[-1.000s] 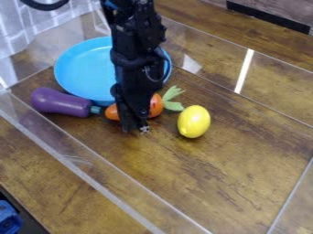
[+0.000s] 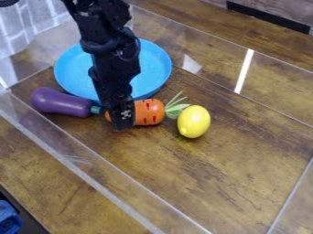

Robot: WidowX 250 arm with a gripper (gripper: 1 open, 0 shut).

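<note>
My black gripper (image 2: 120,117) is lowered over an orange carrot (image 2: 148,113) with green leaves, its fingertips at the carrot's left part; the fingers stand open. A purple eggplant (image 2: 61,103) lies to the left, and a yellow lemon (image 2: 193,122) to the right. Behind the gripper is a blue bowl (image 2: 154,64), partly hidden by the arm.
The wooden table (image 2: 221,183) is bare at the front and right. Clear panels or strips edge the left side, and a blue object (image 2: 6,219) sits at the bottom left corner.
The gripper has shifted left and slightly up along the carrot, uncovering more of it. The eggplant and lemon look unmoved.
</note>
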